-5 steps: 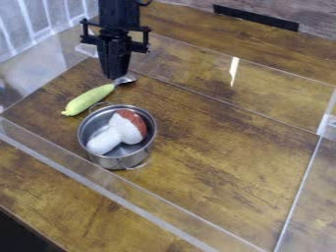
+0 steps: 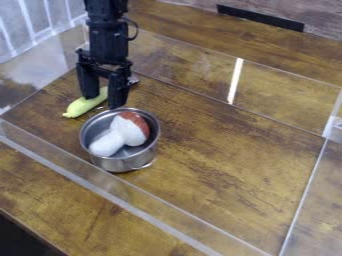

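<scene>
My black gripper (image 2: 102, 88) is lowered at the upper left, fingers apart on either side of a pale green elongated vegetable (image 2: 80, 106), which lies on the table just behind a steel bowl (image 2: 144, 152). Whether the fingers touch it is unclear. In the bowl is a toy mushroom with a white stem (image 2: 107, 144) and a red cap (image 2: 134, 128).
The wooden table (image 2: 241, 160) is clear to the right of the bowl. Clear panels or edges run along the left, front and right. A dark slot (image 2: 259, 16) is at the back.
The gripper has come down over the green vegetable from above and behind it, its fingers now much lower. The bowl and its contents are unchanged.
</scene>
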